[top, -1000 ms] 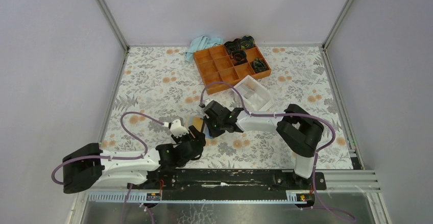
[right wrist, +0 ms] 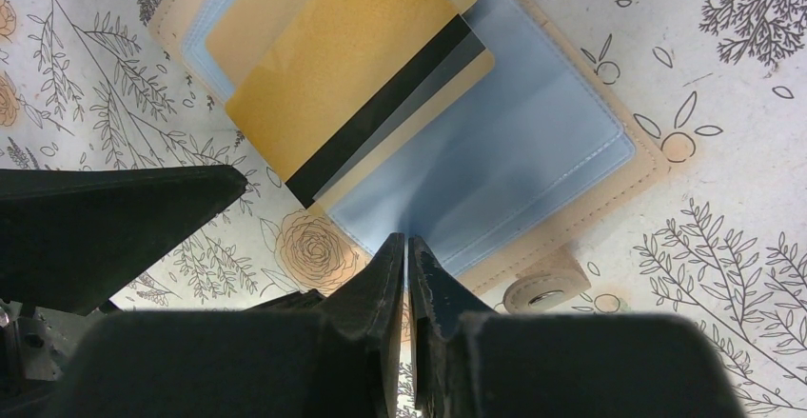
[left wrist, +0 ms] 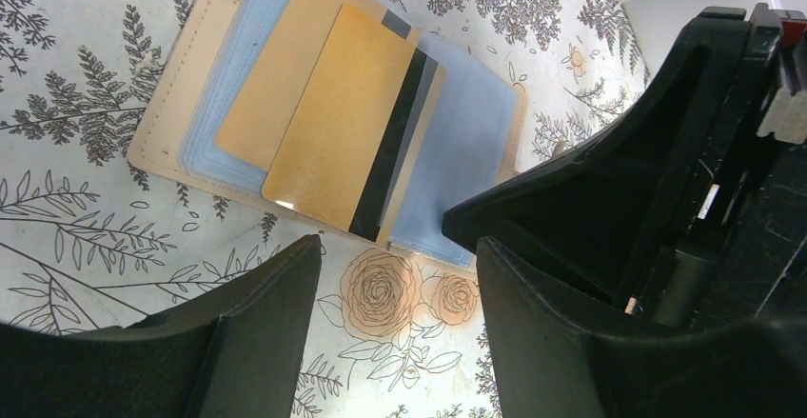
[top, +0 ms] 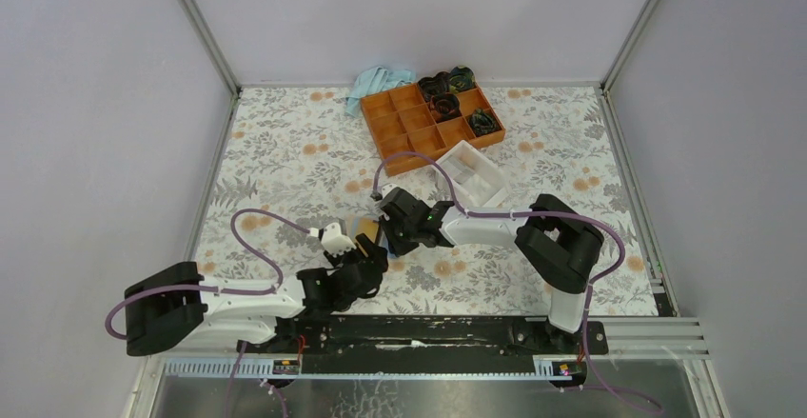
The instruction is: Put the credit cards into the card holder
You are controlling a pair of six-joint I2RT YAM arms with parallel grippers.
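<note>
A flat card holder, tan with blue inner panels, lies open on the table, its tan border (right wrist: 609, 199) showing in the right wrist view. Over its panels rests a gold card with a black stripe (left wrist: 333, 123), and beige layers (left wrist: 276, 85) show beneath it. My left gripper stands open, its fingertips apart near the holder's edge, nothing between them. At that same edge, beside the blue panel, my right gripper has its fingertips almost together. Whether they pinch the edge is hidden.
A brown compartment tray (top: 404, 123) with several dark coiled items stands at the back, a blue cloth (top: 379, 81) beside it. In front of it lies a white box (top: 483, 172). The two grippers are close together; left and right table areas are clear.
My left arm has shifted slightly to the right, closer to the holder. The right arm looks still in the top view, and the holder has not visibly moved.
</note>
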